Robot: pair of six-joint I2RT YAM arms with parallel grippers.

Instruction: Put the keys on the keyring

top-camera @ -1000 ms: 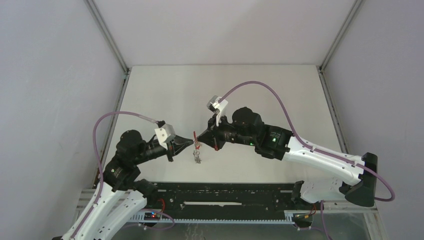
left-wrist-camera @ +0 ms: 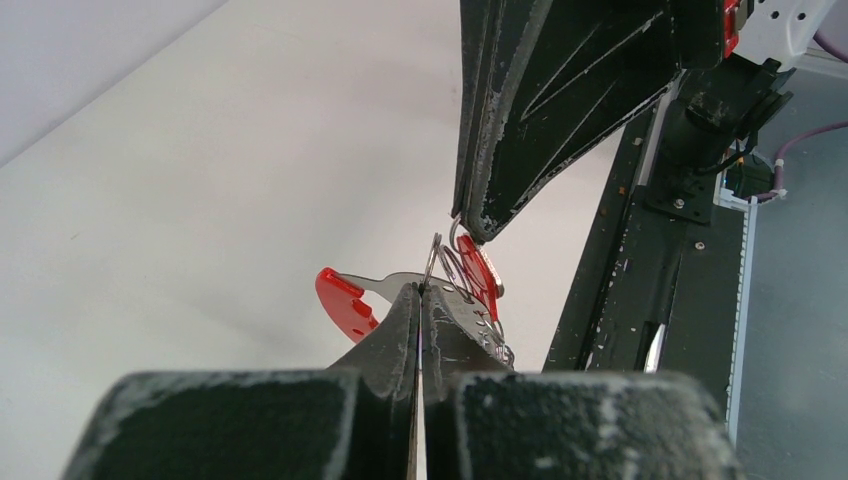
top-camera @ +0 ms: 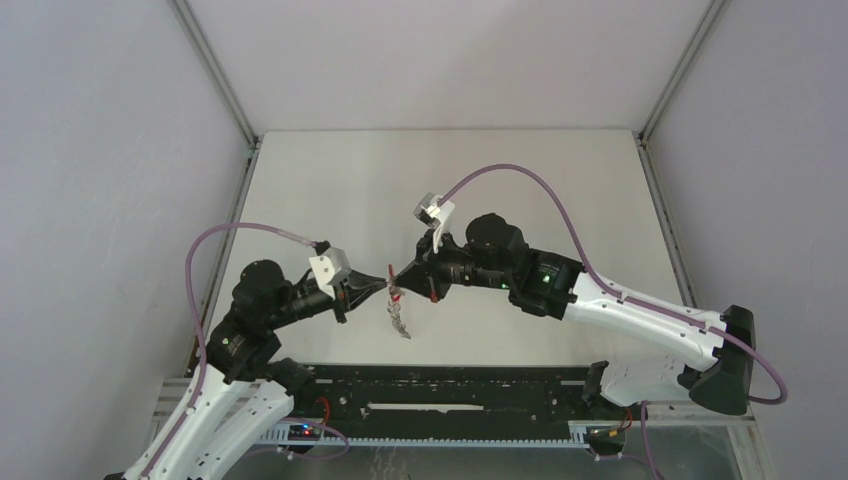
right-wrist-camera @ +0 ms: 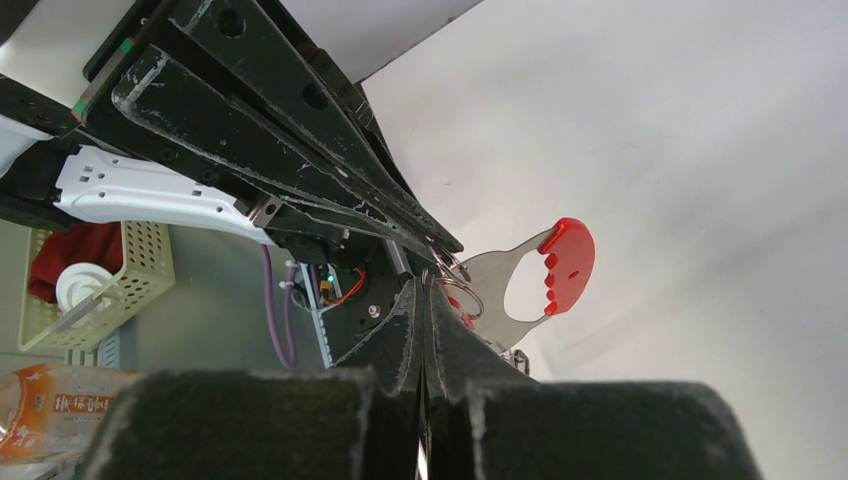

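Observation:
In the top view my left gripper [top-camera: 384, 283] and right gripper [top-camera: 398, 284] meet tip to tip above the table. Between them dangles a bunch of metal keys [top-camera: 397, 315] with red parts. At the left fingertips in the left wrist view is a thin wire keyring loop [left-wrist-camera: 435, 258]; the shut fingers appear to pinch it. Another thin wire ring [right-wrist-camera: 467, 293] appears pinched by the shut right fingers. A silver plate with a red grip [right-wrist-camera: 570, 265] hangs below. The fingers hide how the rings link, and the lower keys are partly covered.
White table [top-camera: 330, 180] around the arms is bare. A dark rail [top-camera: 440, 390] runs along its front edge. In the right wrist view, a cream basket [right-wrist-camera: 148, 262] and an orange-labelled bottle [right-wrist-camera: 62, 412] lie off the table.
The dangling bunch has swung, its lower end now farther right and lower in view. The left arm is still.

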